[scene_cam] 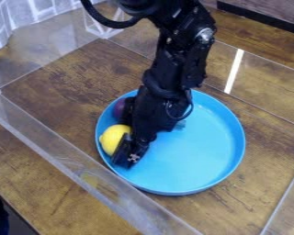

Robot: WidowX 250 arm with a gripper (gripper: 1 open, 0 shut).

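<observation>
A black robot arm reaches down from the top into a blue round plate (198,161). Its gripper (133,147) is low at the plate's left side, at a yellow object (113,139), which is partly covered by the fingers. A dark purple object (122,108) lies at the plate's upper left, partly behind the arm. Whether the fingers are closed on the yellow object is hard to tell.
The plate stands on a wooden surface (58,78). Clear plastic walls or strips run along the left and right. The right half of the plate is bare.
</observation>
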